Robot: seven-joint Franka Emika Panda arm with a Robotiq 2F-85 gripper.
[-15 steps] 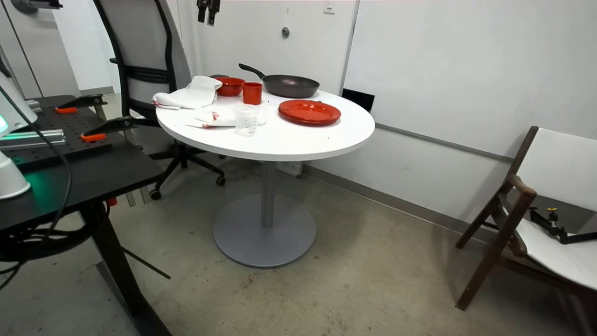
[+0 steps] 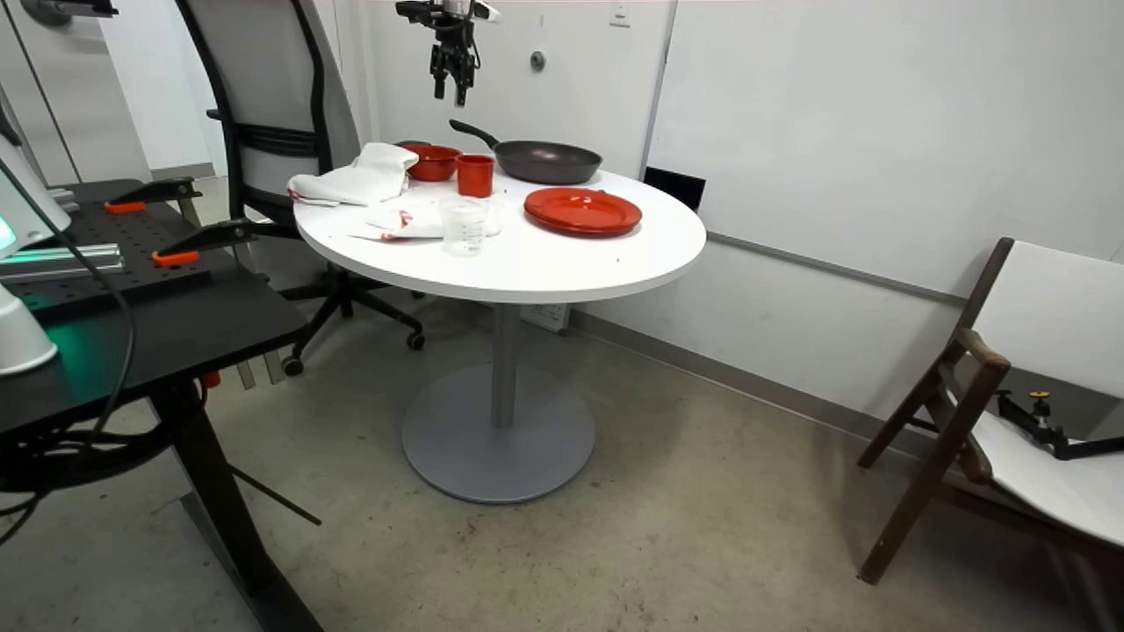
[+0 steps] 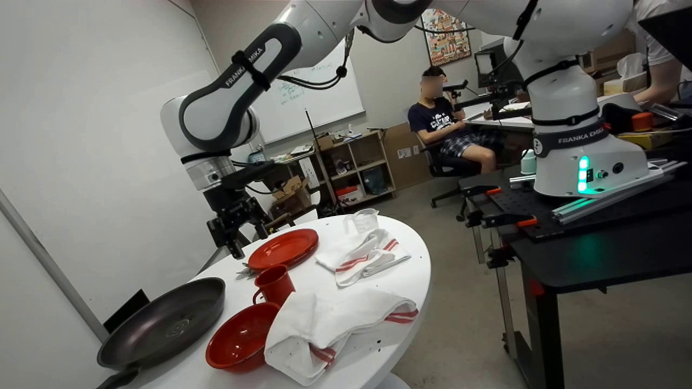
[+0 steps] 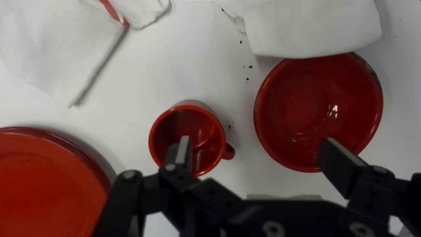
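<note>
My gripper (image 2: 450, 96) hangs in the air above the round white table, pointing down, its fingers spread apart with nothing between them. In the wrist view one finger (image 4: 183, 152) overlaps the red mug (image 4: 203, 130) and the other finger (image 4: 337, 162) overlaps the lower edge of the red bowl (image 4: 296, 94). The mug stands upright and empty, its handle towards the bowl. Red plates (image 2: 582, 211) lie stacked on the table's right side. A dark frying pan (image 3: 165, 324) sits beyond the bowl.
Two white towels with red stripes, one (image 3: 363, 256) near a clear measuring cup (image 2: 464, 226) and one (image 3: 337, 324) against the bowl, occupy part of the tabletop (image 2: 506, 272). Some cutlery (image 3: 245, 272) lies beside the plates. An office chair (image 2: 269, 95) stands behind the table.
In exterior view 1 my gripper has come lower and moved to the right, nearer the table. The objects on the tabletop have not moved.
</note>
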